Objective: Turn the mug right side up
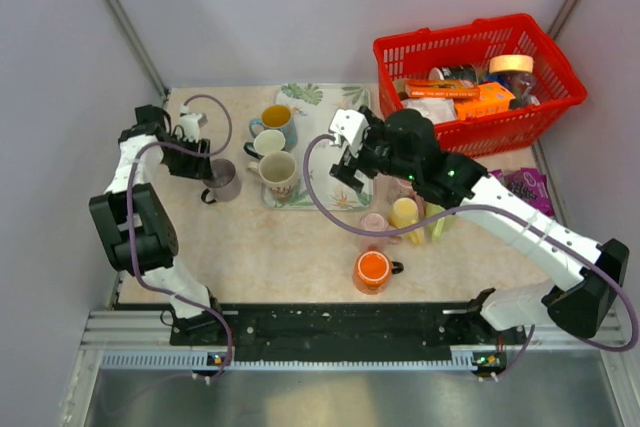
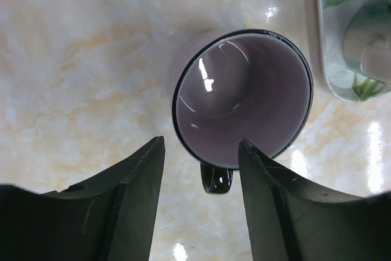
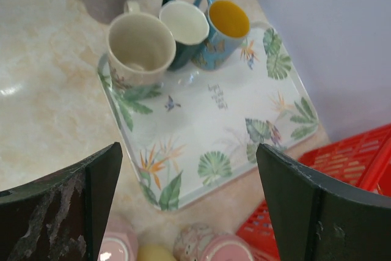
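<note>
A grey-purple mug point(image 1: 222, 183) stands on the table at the left, its dark-rimmed mouth facing up and its black handle toward the front left. In the left wrist view, the inside of this mug point(image 2: 244, 96) shows, empty. My left gripper point(image 1: 203, 165) is at its left side. The left fingers point(image 2: 146, 181) are apart with a gap between them; the mug's handle shows beyond that gap. My right gripper hovers over the right part of the floral tray point(image 3: 183, 117), fingers apart and nothing between them.
On the tray's left side stand a cream mug point(image 1: 281, 177), a dark green mug point(image 1: 268, 143) and a blue mug point(image 1: 281, 123). An orange mug point(image 1: 372, 269) is near the front edge. A filled red basket point(image 1: 480, 127) occupies the back right. The front left table is clear.
</note>
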